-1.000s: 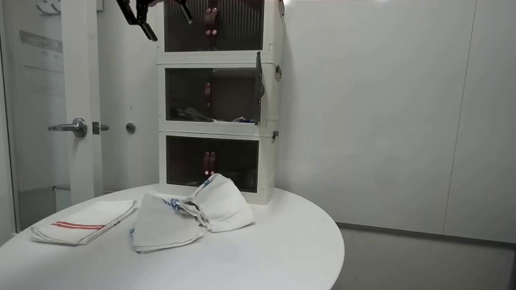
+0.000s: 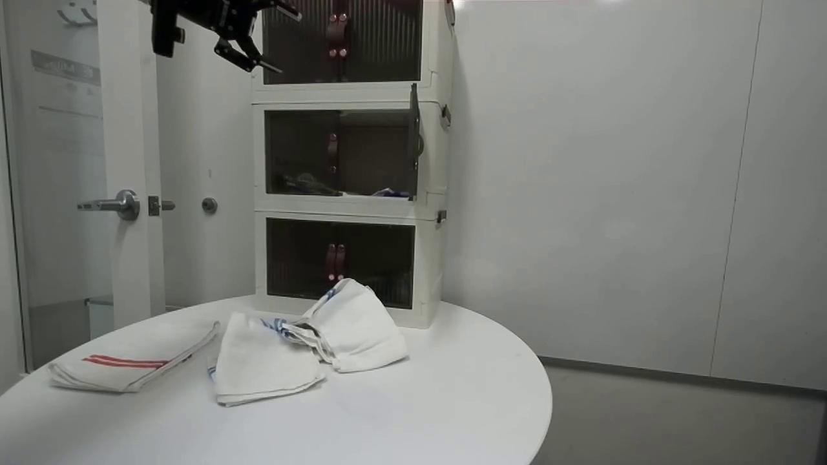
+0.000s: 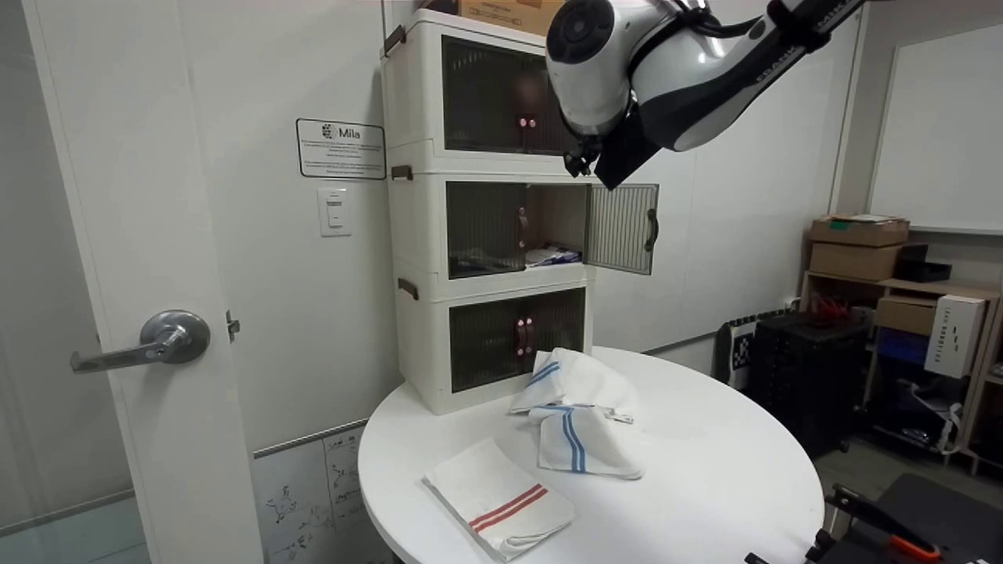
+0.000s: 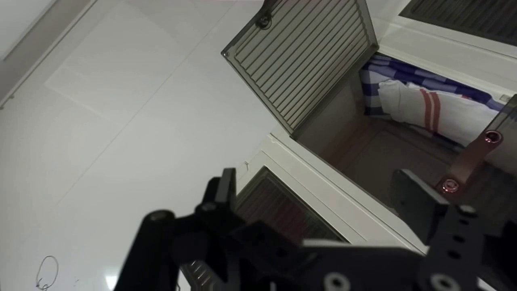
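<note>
My gripper (image 2: 283, 40) is raised in front of the cabinet's top unit, fingers spread and nothing between them. In the wrist view, its fingers (image 4: 225, 186) stand wide apart, with the cabinet beyond. The middle unit has its right door (image 3: 622, 229) swung out, while its left door (image 3: 486, 230) is closed. Inside lie a white towel with red stripes (image 4: 404, 99) and a blue checked cloth (image 4: 372, 80). On the round table (image 3: 724, 470) rest a folded red-striped towel (image 3: 498, 498) and two rumpled blue-striped towels, one nearer (image 3: 602, 451) and one behind (image 3: 592, 376).
The top unit (image 2: 372, 46) and bottom unit (image 2: 372, 263) have their doors closed. The open door juts out from the cabinet front. A door with a metal handle (image 3: 174, 338) stands to the left. The table's right side is clear.
My gripper has swung from pointing down to pointing rightward in exterior view 1, and its fingers now stand one above the other. The towels and cabinet doors have not moved.
</note>
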